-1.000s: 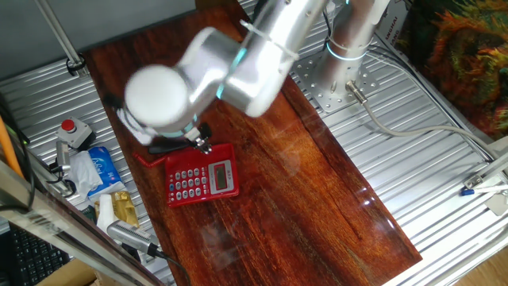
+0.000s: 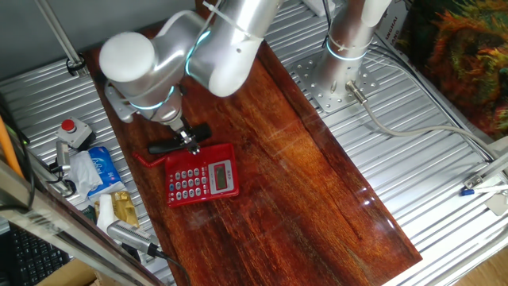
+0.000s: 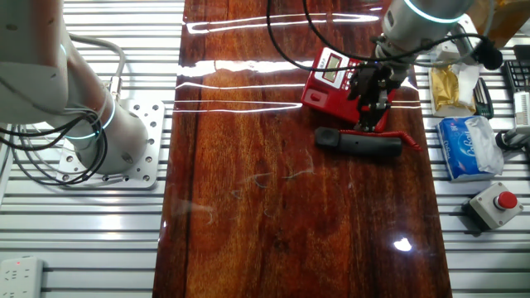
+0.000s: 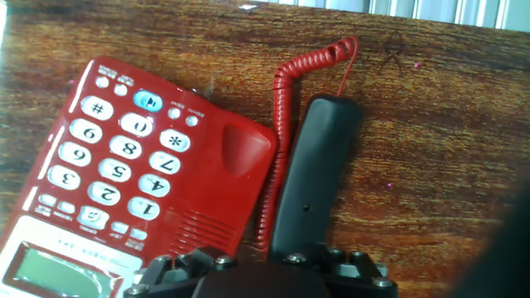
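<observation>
On the wooden board lies a red desk phone (image 2: pixel 181 189) with white keys and a small display. Its black handset (image 4: pixel 313 170) is off the base, lying beside it along the edge, with a coiled red cord (image 4: pixel 281 112) between them. My gripper (image 2: pixel 194 148) hangs over the gap between phone and handset. In the wrist view the gripper shows only at the bottom edge, covering the handset's near end and a corner of the phone. How far its fingers are apart is unclear. In exterior view 2 the handset (image 3: pixel 358 142) lies just in front of the gripper.
Beyond the board's edge stand a blue tissue pack (image 2: pixel 103 169) and a red emergency button (image 3: pixel 506 200) on a grey box. A grey device (image 2: pixel 131 237) with a cable sits near the board's corner. Much of the wooden board (image 2: pixel 309 191) is bare.
Over the last second the arm has swung left in exterior view 1, carrying the gripper slightly left towards the handset. Phone and handset lie where they were.
</observation>
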